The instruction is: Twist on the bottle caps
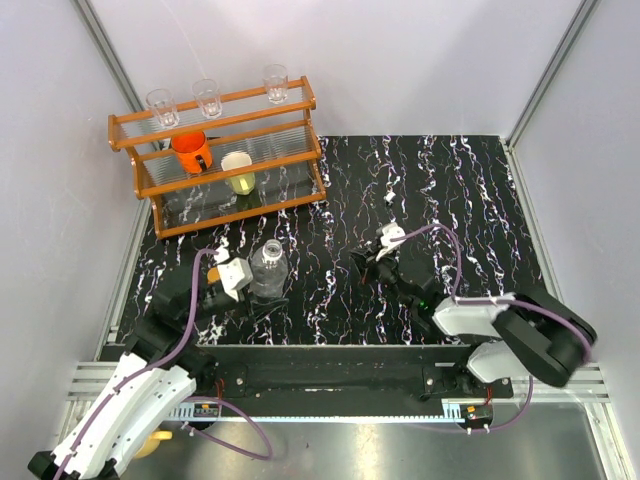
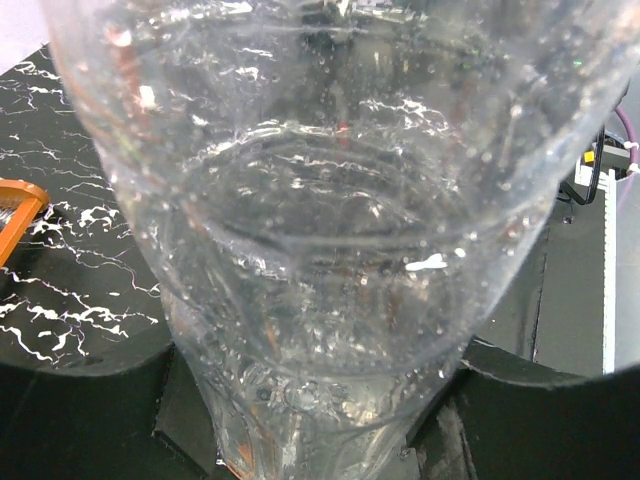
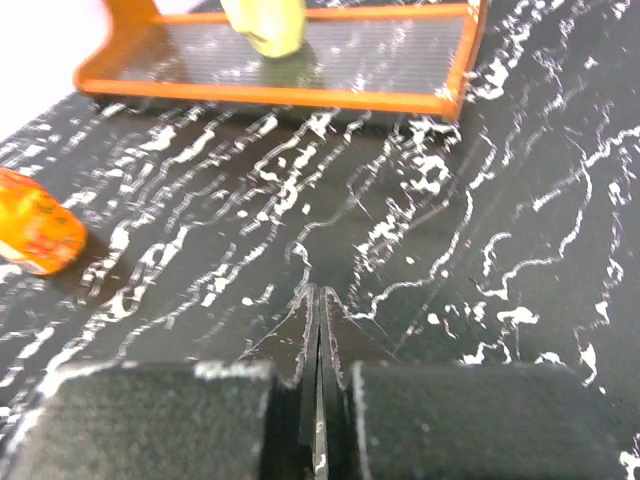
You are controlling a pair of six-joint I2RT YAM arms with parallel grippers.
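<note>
A clear bottle [image 1: 269,268] stands with its neck uncapped, and my left gripper [image 1: 262,306] is shut on it. In the left wrist view the clear bottle [image 2: 330,200] fills the space between the black fingers. The small white bottle cap [image 1: 389,196] lies on the dark marbled table, well behind my right gripper [image 1: 360,266]. That gripper is shut, its fingertips [image 3: 308,310] meeting with nothing between them. The cap is outside the right wrist view.
A wooden shelf [image 1: 227,219] with glasses and cups stands at the back left. An orange object [image 3: 40,225] sits on the table, mostly hidden behind the left arm from above. Around the cap the table is bare.
</note>
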